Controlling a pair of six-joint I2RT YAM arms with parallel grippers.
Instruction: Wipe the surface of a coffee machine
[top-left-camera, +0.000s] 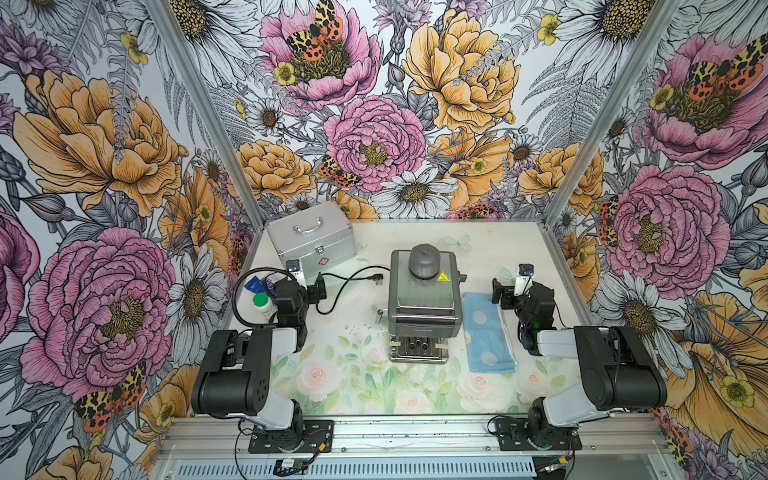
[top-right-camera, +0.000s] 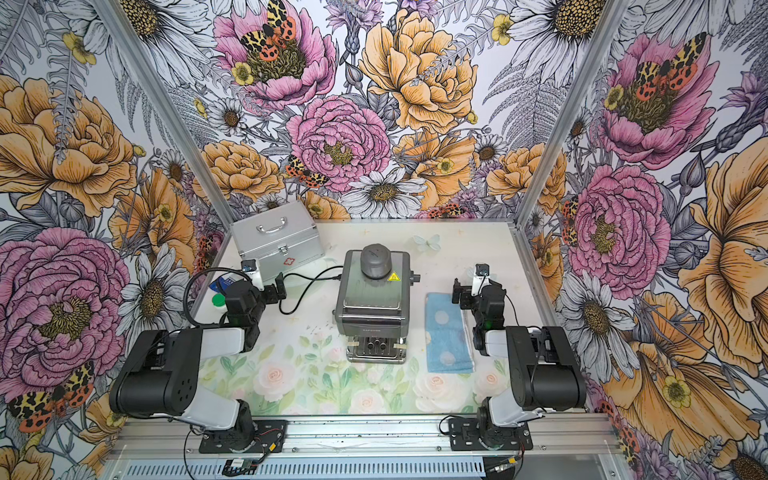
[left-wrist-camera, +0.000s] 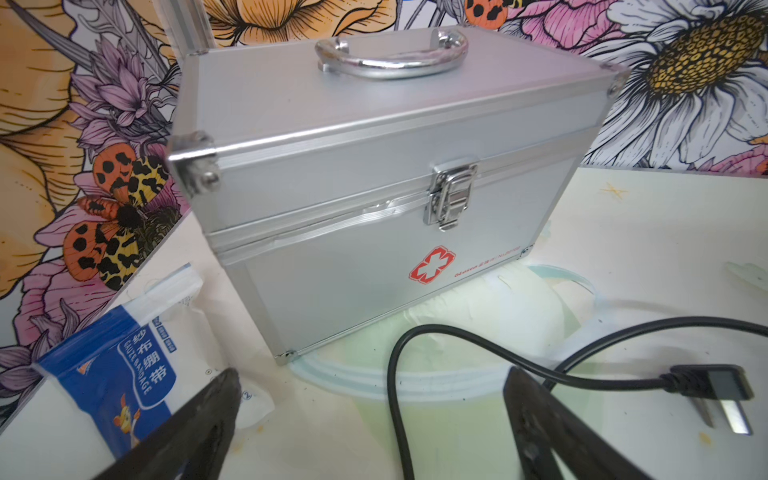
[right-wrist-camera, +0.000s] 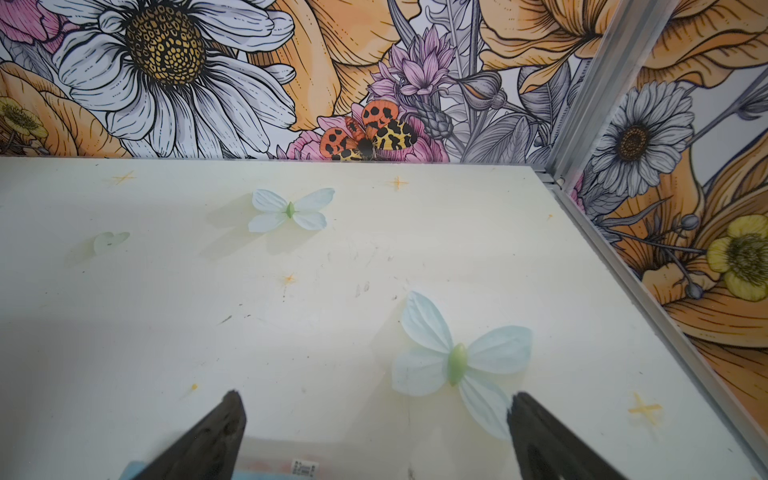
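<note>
The grey coffee machine (top-left-camera: 428, 300) stands upright in the middle of the table, a dark dome on its top and a drip tray at its front. To its right a folded blue cloth with pale dots (top-left-camera: 485, 336) lies flat. Just right of the cloth, above the table, my right gripper is open; its view shows bare table between the fingers and a sliver of the cloth's edge low down. Left of the machine, my left gripper is open too, with a silver case, a packet and a black cable in sight beyond its fingers. Neither touches machine or cloth.
A silver first-aid case (left-wrist-camera: 384, 200) fills the back left, with a blue-and-white gauze packet (left-wrist-camera: 152, 360) beside it. A green-capped bottle (top-left-camera: 262, 304) stands near the left arm. The cable's plug (left-wrist-camera: 712, 385) lies on the table. The back right is clear.
</note>
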